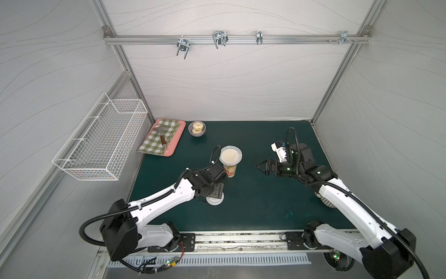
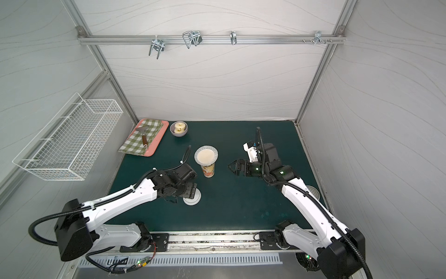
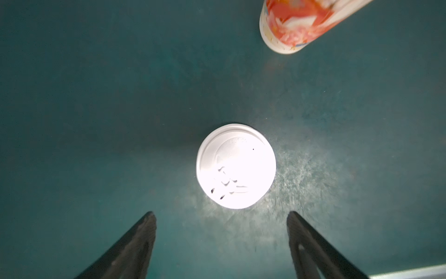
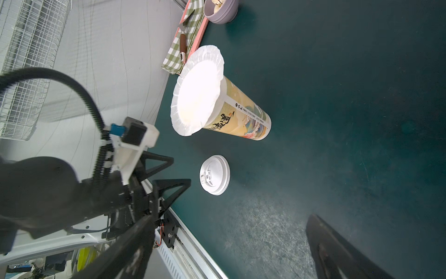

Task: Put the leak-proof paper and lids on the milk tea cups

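A tall patterned milk tea cup (image 4: 244, 111) stands upright on the dark green table. Over its mouth lies the white leak proof paper (image 4: 197, 90), its pleated edge flaring out past the rim all round. A white lid (image 3: 236, 166) rests flat on the table, nearer the front than the cup. My left gripper hangs above the lid, open and empty, its fingers apart from it. To the right of the cup, my right gripper is held over bare table, also open with nothing between its fingers.
Far left on the table sits a pink tray (image 1: 177, 137) with a checked cloth and a brown-handled tool. Beside it is a small bowl (image 1: 197, 133) with food. A wire basket (image 1: 104, 144) hangs on the left wall. The table's back right is clear.
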